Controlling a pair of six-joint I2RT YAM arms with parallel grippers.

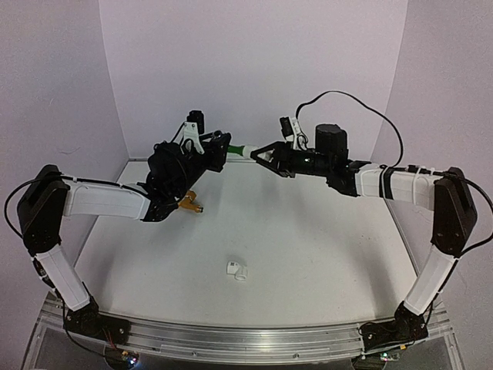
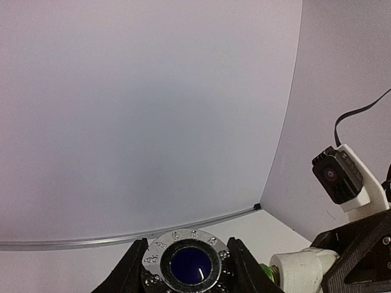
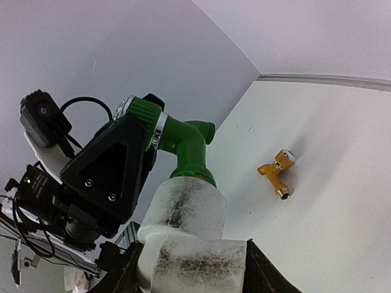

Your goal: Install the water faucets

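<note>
In the right wrist view, the green faucet (image 3: 182, 141) has its threaded end against the mouth of a white pipe fitting (image 3: 189, 204). How deep the thread sits is hidden. My left gripper is shut on the faucet's round handle, whose silver face with a dark blue centre points at the left wrist camera. My right gripper is shut on the white fitting, its fingers on both sides. Both are held in the air above the far part of the table. An orange faucet (image 3: 277, 173) lies loose on the table.
Another white fitting (image 1: 237, 270) lies on the table near the front middle. The white tabletop (image 1: 308, 254) is otherwise clear. Walls stand at the back and both sides, and a metal rail (image 1: 246, 349) runs along the front.
</note>
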